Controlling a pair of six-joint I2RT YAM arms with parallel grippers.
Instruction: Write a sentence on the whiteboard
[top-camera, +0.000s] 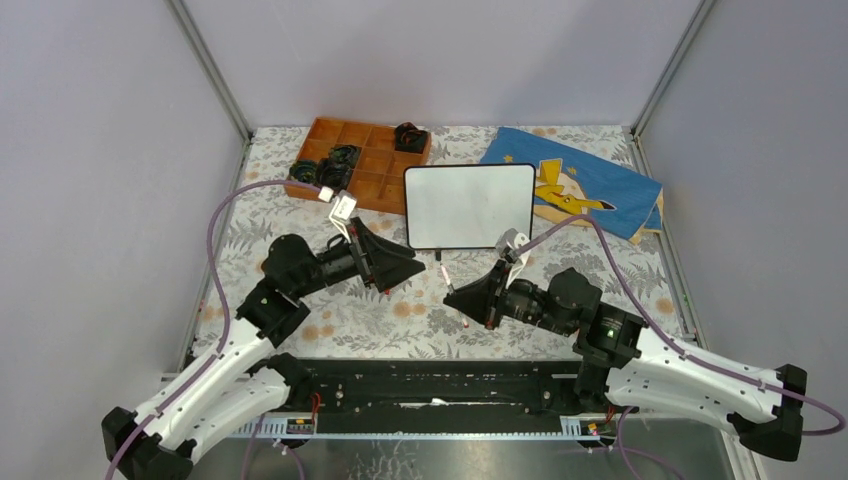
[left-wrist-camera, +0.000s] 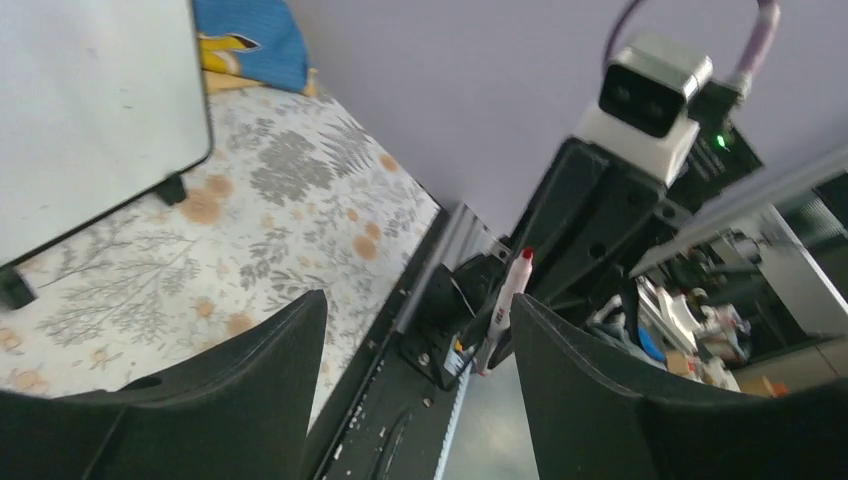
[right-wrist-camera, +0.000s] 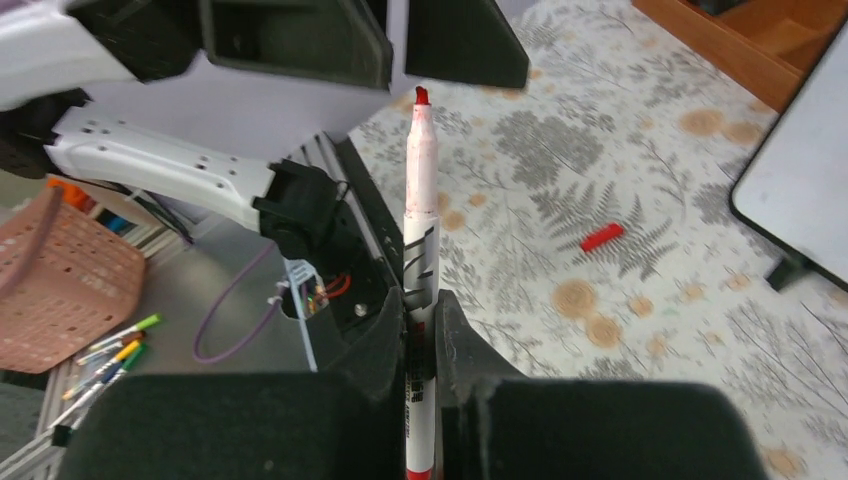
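My right gripper (top-camera: 456, 299) is shut on a white marker (right-wrist-camera: 420, 170), which stands up from between its fingers with a bare red tip. A red cap (right-wrist-camera: 603, 237) lies loose on the patterned tabletop. My left gripper is open with nothing between its fingers; beyond them in the left wrist view, the right gripper and marker appear. From the top, the left gripper is to the left of the marker, and its dark fingers (right-wrist-camera: 465, 45) show above the marker tip in the right wrist view. The whiteboard (top-camera: 470, 205) is blank where visible, behind both grippers.
A wooden compartment box (top-camera: 375, 160) holding dark bundles sits at the back left. At the back right lies a blue cloth (top-camera: 590, 170) with a yellow figure. A basket (right-wrist-camera: 70, 270) and several pens are below, off the table. Tabletop in front of the whiteboard is largely clear.
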